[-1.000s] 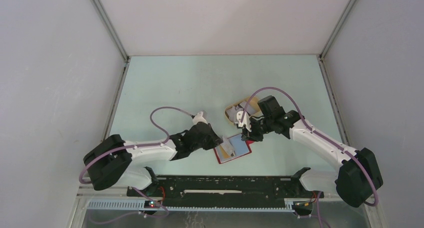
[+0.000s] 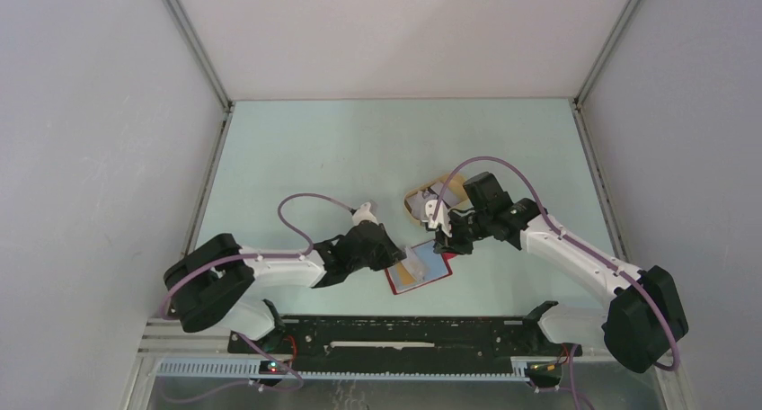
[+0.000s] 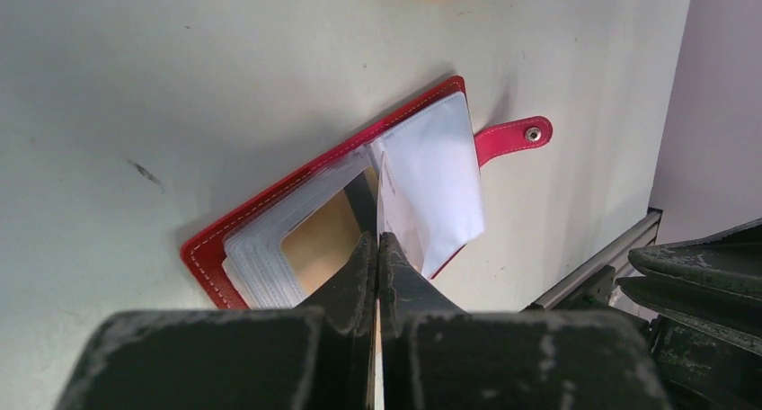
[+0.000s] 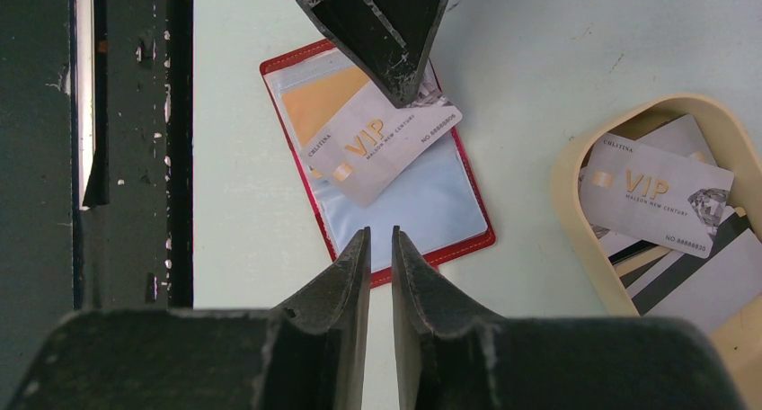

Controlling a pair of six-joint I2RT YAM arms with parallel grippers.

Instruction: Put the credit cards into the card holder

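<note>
An open red card holder (image 4: pixel 481 242) with clear sleeves lies flat on the table, a tan card (image 4: pixel 316 104) showing in one half. Over it is a white VIP card, seen nearly edge-on in the left wrist view. My left gripper is shut on this card's edge; its dark fingertip (image 4: pixel 406 84) overlaps the card in the right wrist view. Whether the card's far end is inside a sleeve, I cannot tell. To the right of the holder, my right gripper is shut with only a narrow empty gap between its tips.
Behind the holder stands a beige oval tray (image 4: pixel 568 190) with several cards, another VIP card (image 4: pixel 651 194) on top. The holder's strap (image 3: pixel 512 138) with a snap sticks out rightward. Table space at the back and left is clear.
My left arm has shifted slightly to the right, and the card in its gripper has moved a little with it over the holder. The right arm and tray have stayed put.
</note>
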